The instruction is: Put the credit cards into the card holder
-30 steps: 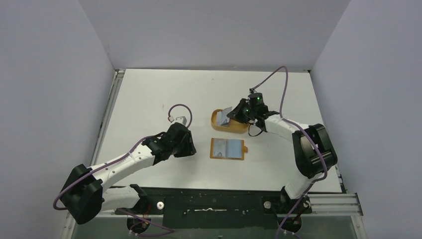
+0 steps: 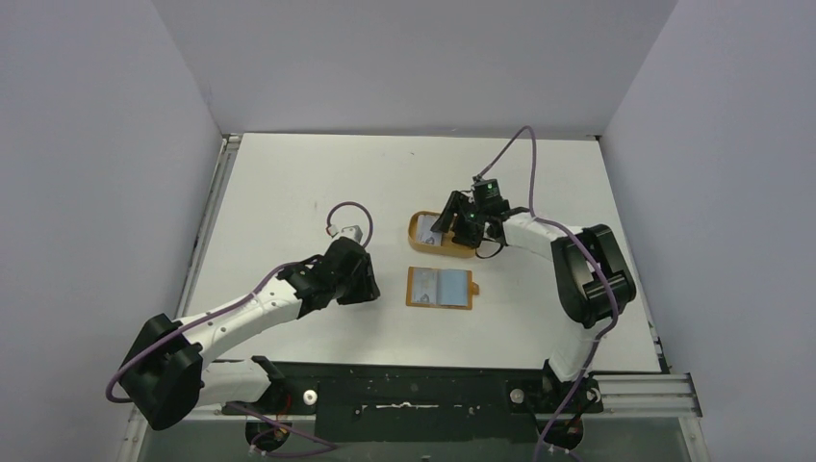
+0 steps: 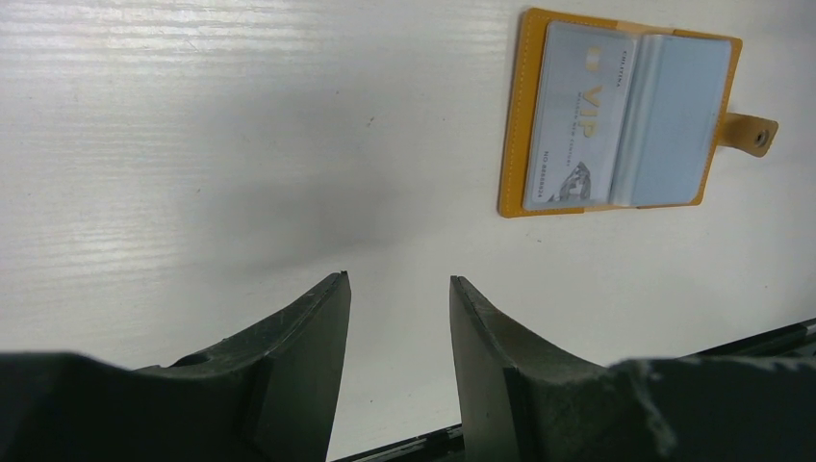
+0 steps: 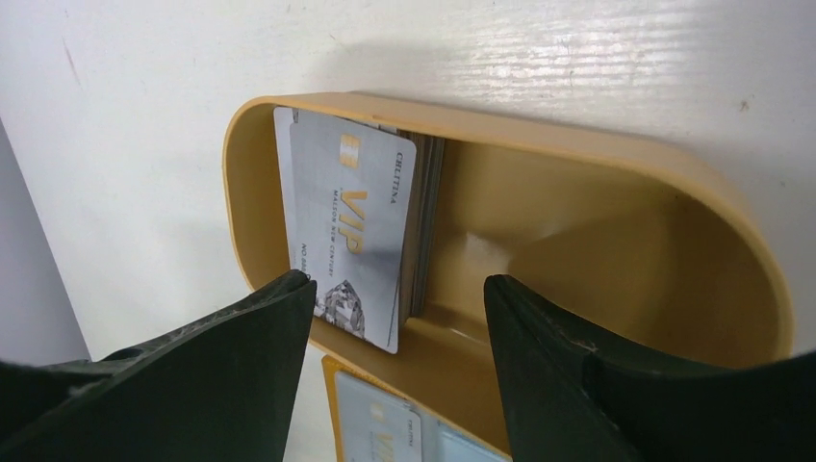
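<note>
The tan card holder (image 2: pixel 464 307) lies unfolded on the table, and its left clear pocket shows a VIP card (image 3: pixel 582 115). Its right pocket (image 3: pixel 685 120) looks pale blue with no card print showing. A tan oval box (image 4: pixel 539 212) behind it holds a stack of silver VIP cards (image 4: pixel 354 226), leaning at the box's left end. Over the box, my right gripper is open, its left fingertip close to the top card; whether they touch I cannot tell. My left gripper hangs open and empty, left of the holder.
A strap with a snap (image 3: pixel 751 134) sticks out from the holder's right edge. The box stands just behind the holder, with its right part empty inside. The white table (image 2: pixel 289 183) is clear at the left and back.
A card that stood tilted at my right gripper now lies flat against the stack in the box. The right gripper has shifted slightly left and opened. My left arm stays still.
</note>
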